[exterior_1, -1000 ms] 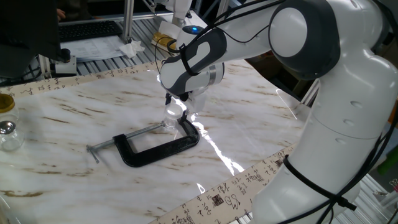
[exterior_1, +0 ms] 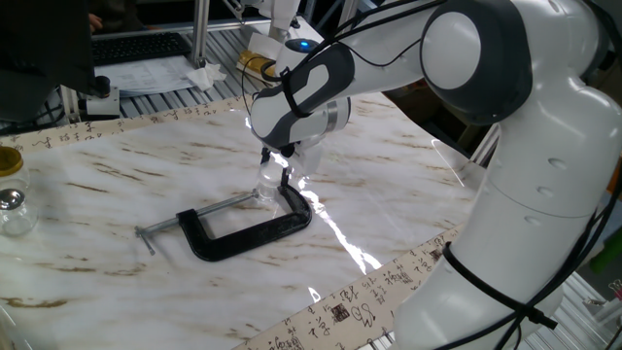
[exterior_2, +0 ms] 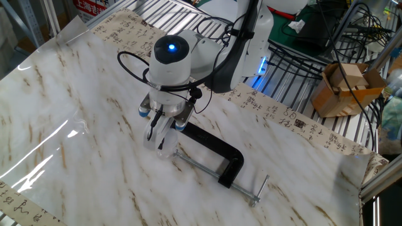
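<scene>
A black C-clamp (exterior_1: 255, 239) with a silver screw lies flat on the marble-patterned table. In the second exterior view its black frame (exterior_2: 213, 145) extends to the right of my gripper (exterior_2: 156, 139). My gripper (exterior_1: 274, 177) points down at the clamp's end near the screw tip. Something clear, like a glass or plastic vessel (exterior_2: 166, 149), shows around its dark fingers. Glare and transparency blur its outline, so whether the fingers press on it cannot be made out.
Clear jars (exterior_1: 17, 216), one with a yellow lid, stand at the table's left edge in the first exterior view. A cardboard box (exterior_2: 347, 90) sits off the table at the right of the second. Much of the tabletop is bare.
The dark finger on the right in exterior view 1 shows slightly differently against the clear thing than one second ago. The arm and clamp look unmoved.
</scene>
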